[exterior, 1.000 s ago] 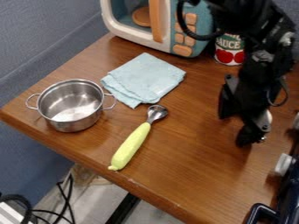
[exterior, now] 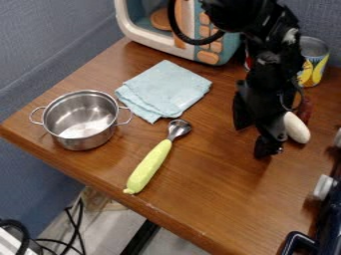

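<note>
My black gripper (exterior: 266,134) hangs low over the right part of the wooden table, pointing down. A white oblong object (exterior: 296,127) is at its right side, partly behind it; whether the fingers hold it is unclear. A steel pot (exterior: 82,127) sits on the left. A folded light-blue cloth (exterior: 163,88) lies toward the back. A steel spoon-like utensil with a yellow handle (exterior: 147,171) lies in the middle.
A toy microwave (exterior: 148,20) stands at the back, a can (exterior: 314,66) at the back right. Dark appliances with white knobs (exterior: 320,199) line the right edge. The front middle of the table (exterior: 226,209) is clear.
The arm has shifted slightly left and up at the back, uncovering more of the white object; the red can at the back is now hidden. The other objects are unmoved.
</note>
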